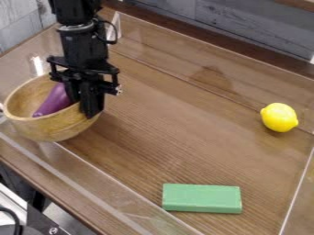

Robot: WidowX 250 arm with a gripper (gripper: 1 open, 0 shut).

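Observation:
A wooden bowl [46, 124] stands at the left of the table, tilted, with a purple eggplant-like object [51, 104] in it. The black gripper [84, 99] is at the bowl's right rim, shut on it as far as the view shows; the fingertips are partly hidden against the dark arm.
A yellow lemon [278, 117] lies at the right and a green block [201, 198] at the front. The middle of the wooden table [185, 101] is clear.

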